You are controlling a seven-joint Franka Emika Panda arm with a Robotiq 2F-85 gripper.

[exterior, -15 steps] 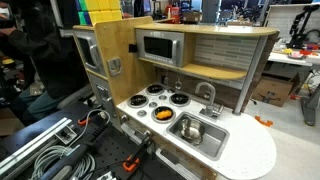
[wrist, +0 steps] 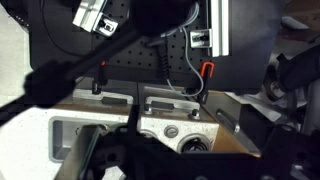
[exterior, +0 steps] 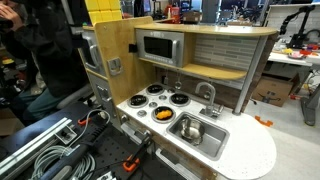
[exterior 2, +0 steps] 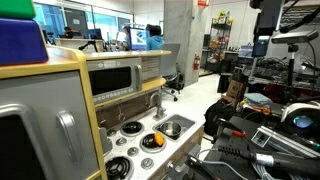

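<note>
My gripper is open, its dark fingers [wrist: 131, 143] wide apart with nothing between them in the wrist view. In exterior view 2 the dark gripper hangs high at the right, well away from the toy kitchen. An orange item [exterior: 164, 114] lies on the front burner nearest the sink. The sink [exterior: 216, 147] holds a metal pot [exterior: 193, 131], below a curved faucet [exterior: 207, 92].
A microwave [exterior: 159, 47] sits under the wooden shelf. The white counter [exterior: 248, 150] right of the sink is bare. Cables [exterior: 47, 158] and clamps clutter the dark table in front.
A dark shape at the upper left of exterior view 1 has shifted to the right. The pot, the orange item and the kitchen look unmoved.
</note>
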